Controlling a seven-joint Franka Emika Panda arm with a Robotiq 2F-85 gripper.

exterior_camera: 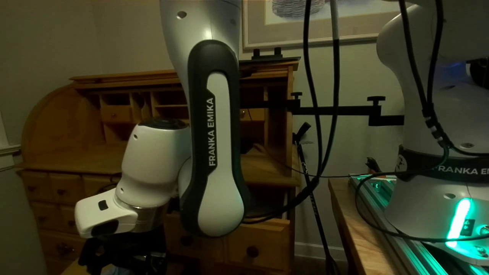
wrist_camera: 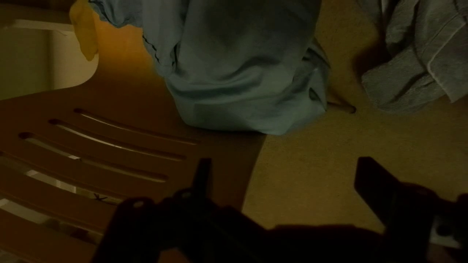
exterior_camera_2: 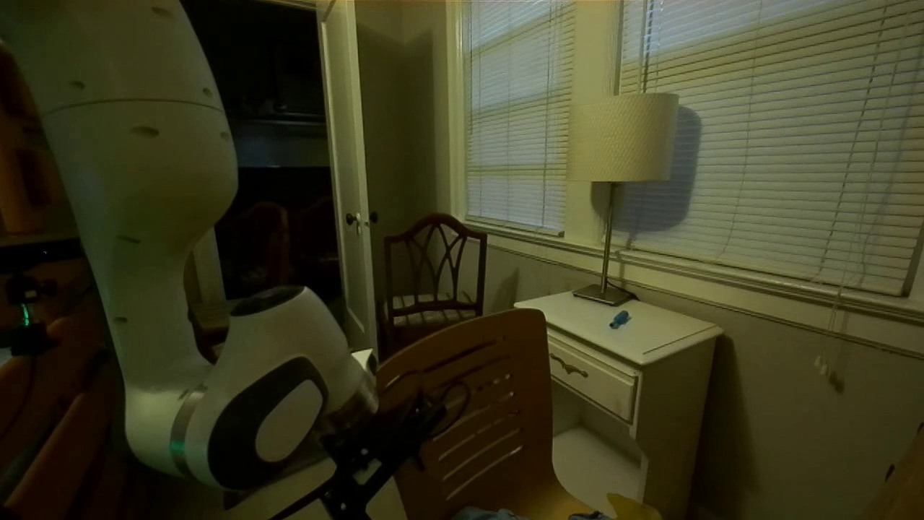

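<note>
In the wrist view my gripper stands open, its two dark fingers wide apart and nothing between them. Beyond the fingertips, toward the top of that view, a blue-grey cloth (wrist_camera: pixel 245 83) lies bunched on the seat of a wooden chair (wrist_camera: pixel 131 96). A grey cloth (wrist_camera: pixel 416 61) lies apart from it at the upper right. From the side, the gripper's dark body (exterior_camera: pixel 121 252) hangs low under the white hand, its fingertips not clear there. Exterior view 2 shows the chair's slatted back (exterior_camera_2: pixel 485 390) close behind the gripper, with only a sliver of blue cloth (exterior_camera_2: pixel 485 514) at the bottom edge.
Something yellow (wrist_camera: pixel 83 28) hangs over the chair's edge. A white nightstand (exterior_camera_2: pixel 615 325) beside the chair bears a lamp (exterior_camera_2: pixel 624 143) and a small blue object (exterior_camera_2: pixel 620 320). Behind the arm is a roll-top desk (exterior_camera: pixel 256 169). Tan floor or carpet (wrist_camera: pixel 307 175) lies bare below the cloths.
</note>
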